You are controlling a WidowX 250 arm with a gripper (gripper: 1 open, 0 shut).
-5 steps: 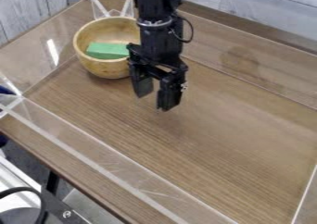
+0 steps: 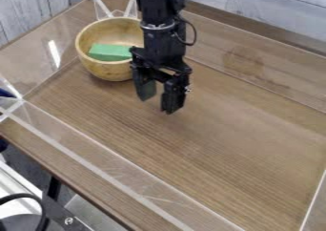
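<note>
The black robot arm (image 2: 162, 39) comes down from the top middle, its gripper (image 2: 160, 94) low over the wooden table, open, with dark fingers either side and nothing clearly between them. To its left sits a tan bowl (image 2: 99, 29) holding a green block (image 2: 111, 52), partly hidden behind the arm.
Bare wooden table (image 2: 230, 149) fills the right and front. Dark cables (image 2: 38, 211) lie at the lower left edge, and some white and blue items are at the far left edge.
The arm and gripper have shifted very slightly; the bowl and green block look unchanged.
</note>
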